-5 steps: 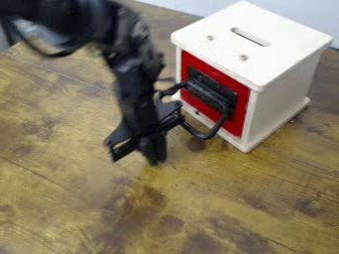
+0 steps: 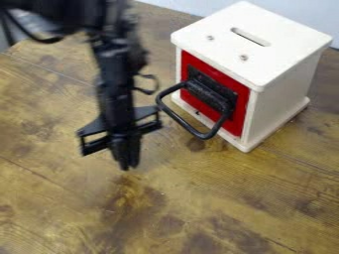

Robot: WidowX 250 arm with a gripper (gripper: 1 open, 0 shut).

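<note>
My black gripper (image 2: 126, 157) hangs blurred at the left of the camera view, low over the wooden table, shut with nothing visible between its fingers. To its right stands a white wooden box (image 2: 279, 84) with a slot on top and a red front panel (image 2: 231, 122) carrying a black latch plate. A black looped handle (image 2: 212, 131) sticks out from that panel toward the gripper, apart from it.
The wooden tabletop (image 2: 146, 213) is clear in front of the box and around the gripper. A pale wall runs along the back behind the box.
The arm has moved left, away from the box's handle, uncovering more of the red panel and the handle. The box looks unmoved.
</note>
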